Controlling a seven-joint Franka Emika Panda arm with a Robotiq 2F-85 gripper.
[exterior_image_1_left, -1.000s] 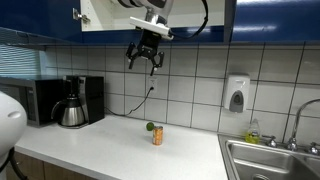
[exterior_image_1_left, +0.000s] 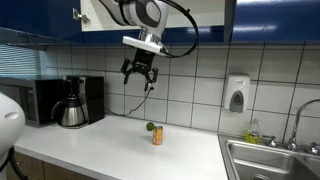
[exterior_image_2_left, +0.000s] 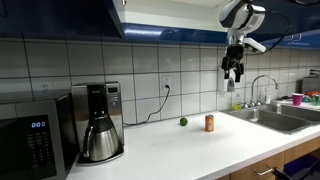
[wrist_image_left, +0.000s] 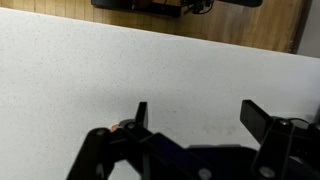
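My gripper (exterior_image_1_left: 140, 78) hangs high above the white counter, its fingers open and empty. In the wrist view its two dark fingers stand wide apart over bare countertop. On the counter stands an orange can (exterior_image_1_left: 158, 135), below and to the right of the gripper in the first exterior view. A small green round object (exterior_image_1_left: 150, 126) lies behind the can, near the tiled wall. A bit of orange (wrist_image_left: 115, 127) shows beside the left finger in the wrist view, mostly hidden by the gripper.
A coffee maker with a steel carafe (exterior_image_2_left: 101, 135) and a microwave (exterior_image_2_left: 31, 145) occupy one end of the counter (exterior_image_2_left: 170, 150). At the other end is a sink (exterior_image_1_left: 262, 162) with a faucet. Blue cabinets (exterior_image_1_left: 240, 22) hang overhead. Much of the counter's middle is free.
The arm has come down from near the cabinets, and the gripper hangs lower over the counter. The can and the green object have stayed in place.
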